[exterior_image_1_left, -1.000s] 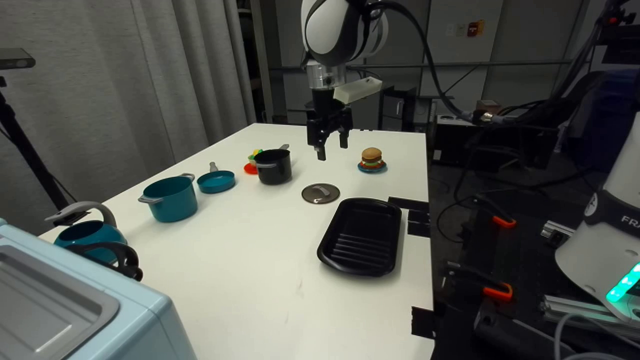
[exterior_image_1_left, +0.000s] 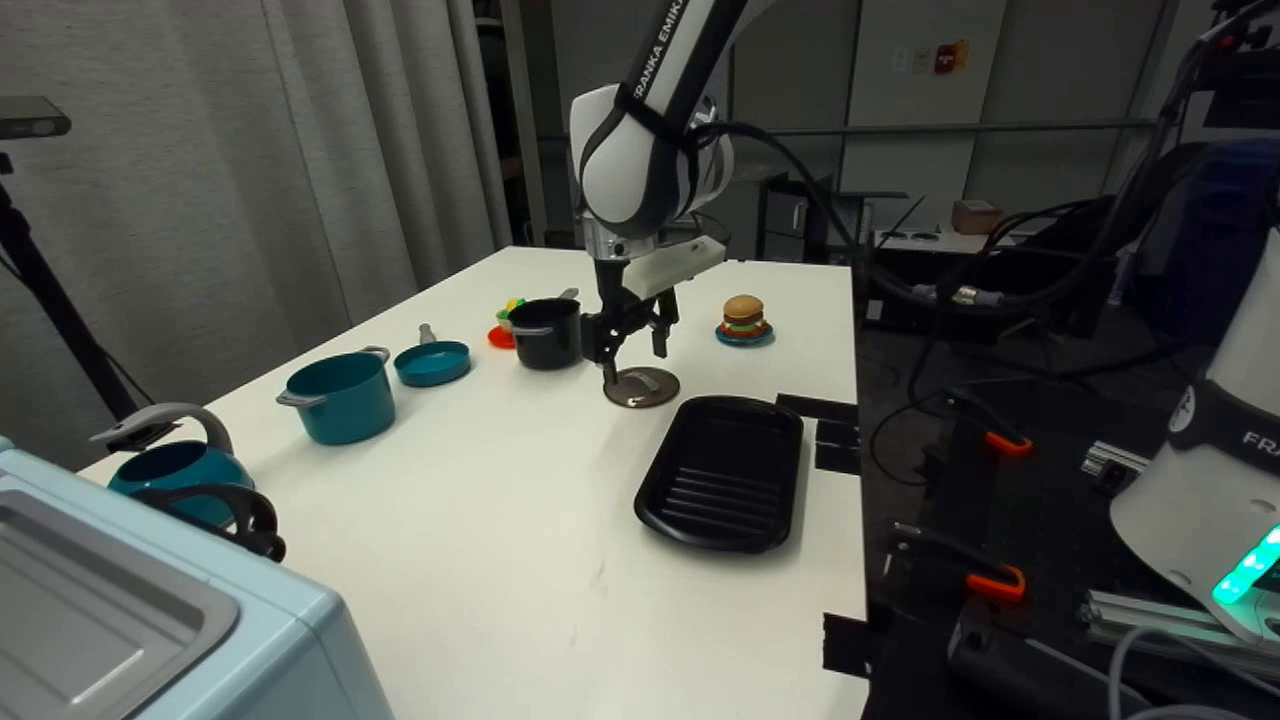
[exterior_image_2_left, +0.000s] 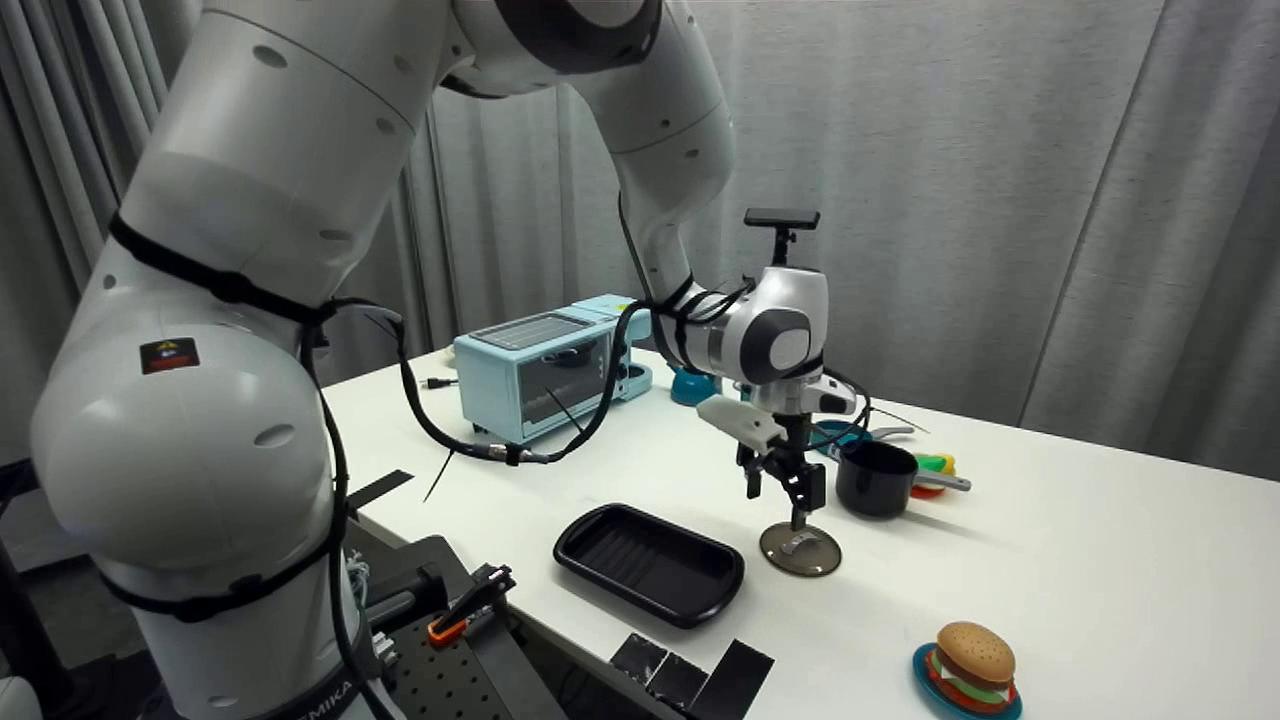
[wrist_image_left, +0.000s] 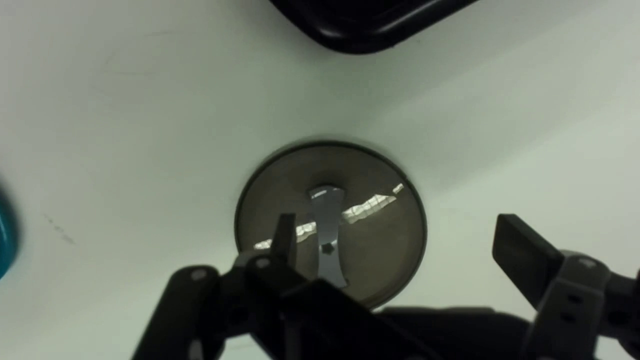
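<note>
A round, dark, see-through lid (exterior_image_1_left: 641, 388) with a grey bar handle (wrist_image_left: 327, 234) lies flat on the white table. My gripper (exterior_image_1_left: 636, 356) hangs low over the lid, its fingers wide apart. In the wrist view one finger (wrist_image_left: 285, 240) overlaps the lid left of the handle, while the opposite finger (wrist_image_left: 525, 255) is beyond the lid's right edge over bare table. Nothing is held between them. From the second exterior view the gripper (exterior_image_2_left: 776, 504) also appears just above the lid (exterior_image_2_left: 800, 550); whether a fingertip touches it I cannot tell.
Close by are a black saucepan (exterior_image_1_left: 547, 335) and a black baking tray (exterior_image_1_left: 768, 478). A toy burger (exterior_image_1_left: 744, 313) sits on a blue plate. A teal pot (exterior_image_1_left: 344, 397), teal pan (exterior_image_1_left: 433, 362), kettle (exterior_image_1_left: 182, 468) and light-blue toaster oven (exterior_image_2_left: 540, 372) stand farther off. The front middle is clear.
The arm has come down and shifted left in the first exterior view, bringing my open gripper low over the lid. The lid and the other objects have stayed put.
</note>
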